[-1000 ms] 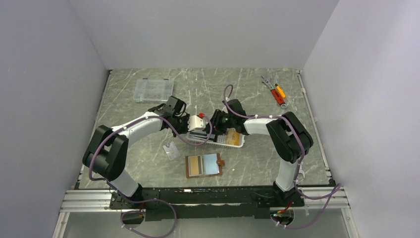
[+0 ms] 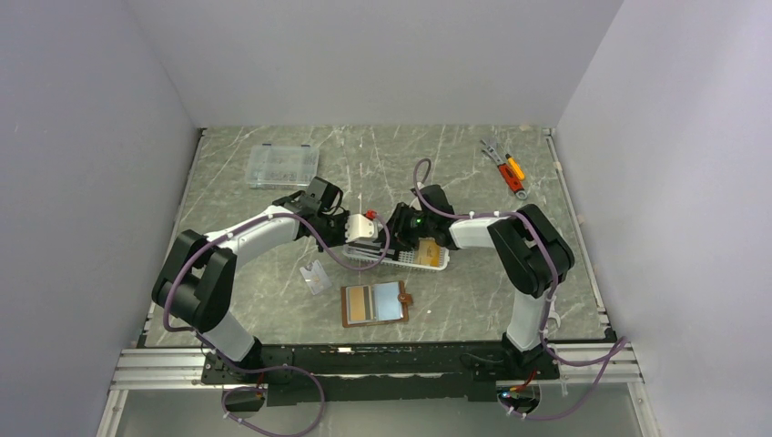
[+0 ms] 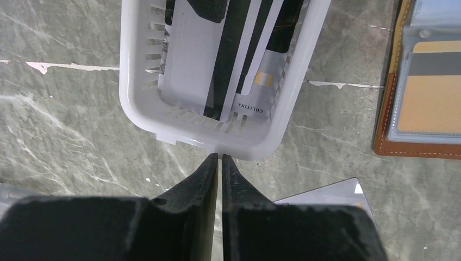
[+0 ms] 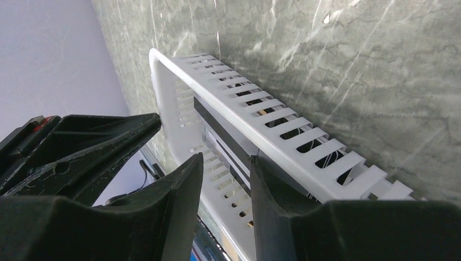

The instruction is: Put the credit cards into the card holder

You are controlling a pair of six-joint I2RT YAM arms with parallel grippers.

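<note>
A white basket (image 3: 129, 76) holds several cards (image 3: 190, 60), mostly white with dark stripes. My left gripper is shut at the basket's end rim, apparently gripping it. My right gripper is open inside the basket, its fingertips over the cards beside the long wall. The brown card holder (image 2: 373, 304) lies open in front of the basket, with a tan card visible in a clear sleeve. A loose pale card (image 2: 314, 278) lies left of the holder, also partly visible in the left wrist view.
A clear plastic box (image 2: 282, 166) stands at back left. Pliers (image 2: 505, 173) and a yellow-handled tool (image 2: 515, 166) lie at back right. The table's back middle and front right are mostly clear.
My right arm has shifted very slightly around the basket. The left arm, holder and loose card look unchanged.
</note>
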